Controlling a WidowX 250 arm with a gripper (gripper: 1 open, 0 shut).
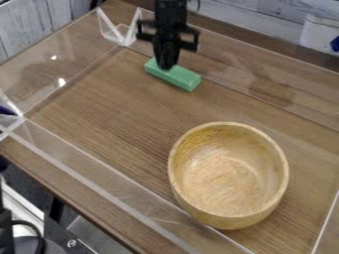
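Note:
The black gripper (167, 40) is at the top centre, blurred, just above and behind a green rectangular block (172, 75) lying flat on the wooden table. Nothing shows held in it; its fingers look close together, shut, though the blur hides detail.
A large round tan bowl (228, 174) takes up the lower right. A clear angular object (119, 30) stands at the upper left of the gripper. The middle and left of the wooden table (99, 119) are largely bare, with clear strips along the lower left.

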